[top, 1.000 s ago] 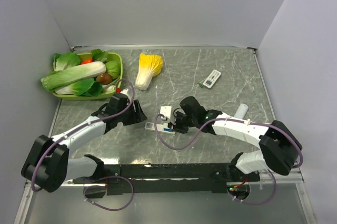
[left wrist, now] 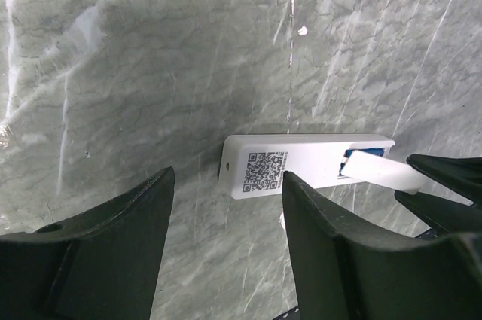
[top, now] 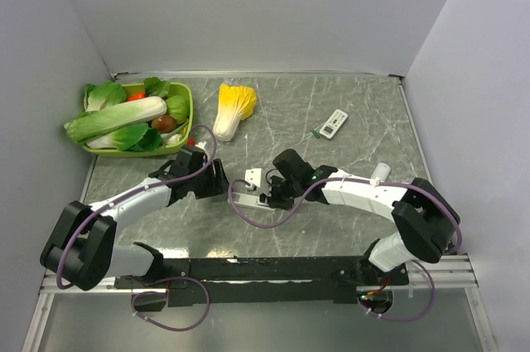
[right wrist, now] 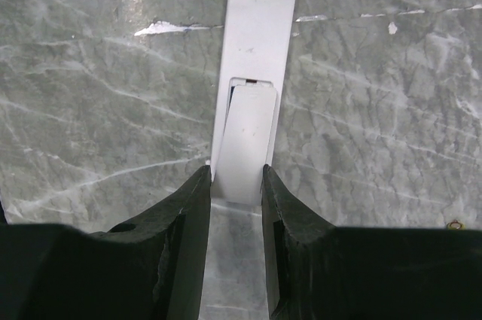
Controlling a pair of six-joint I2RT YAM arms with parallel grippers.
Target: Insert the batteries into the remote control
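Observation:
The white remote lies face down on the marble table, its battery compartment partly covered by the loose white cover. Blue shows inside the compartment in the left wrist view. My right gripper holds the cover by its end, tilted over the opening, fingertips at both sides. My left gripper is just left of the remote in the top view; in its own view nothing visible sits between the fingertips, which are apart, and I cannot tell its state.
A green basket of vegetables sits at back left, a yellow cabbage beside it. Another remote lies at back right, a white cylinder at the right. The front middle table is clear except for the white remote and its cover.
My right arm has shifted slightly, bringing the cover down over the compartment, so less blue shows in the top view. The left arm has moved very slightly.

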